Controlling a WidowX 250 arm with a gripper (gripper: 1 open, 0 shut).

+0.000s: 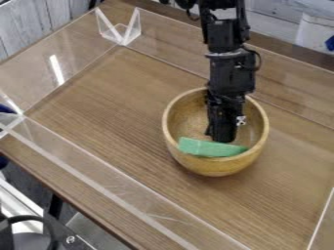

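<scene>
A wooden bowl (216, 166) sits on the wooden table, right of centre. A green block (206, 148) lies inside it toward the front. The black gripper (225, 132) reaches down from the top into the bowl, just behind the green block. Its fingertips are partly hidden and too dark to show clearly what, if anything, is between them.
A white angular wire-like object (119, 29) is at the back left. The table (104, 117) is clear left of the bowl. Black cables or parts (33, 234) lie at the lower left, past the table edge.
</scene>
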